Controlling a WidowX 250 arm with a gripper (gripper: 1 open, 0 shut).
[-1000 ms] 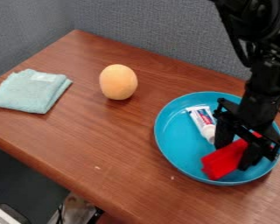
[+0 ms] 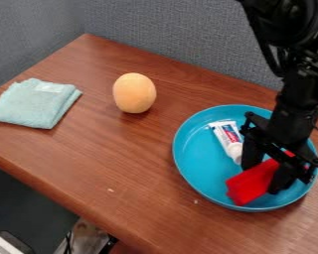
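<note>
My black gripper (image 2: 274,159) reaches down from the top right into a blue plate (image 2: 199,159), shut on a red object (image 2: 250,186) that lies on the plate's lower right part. A white toothpaste tube (image 2: 229,139) with red and blue print lies on the plate just left of the gripper. The fingertips are partly hidden against the red object.
An egg-shaped peach-coloured object (image 2: 134,92) stands left of the plate, and a folded pale cloth (image 2: 36,103) lies at the far left. The middle and front left of the wooden table (image 2: 108,169) are clear. A grey panel runs behind it.
</note>
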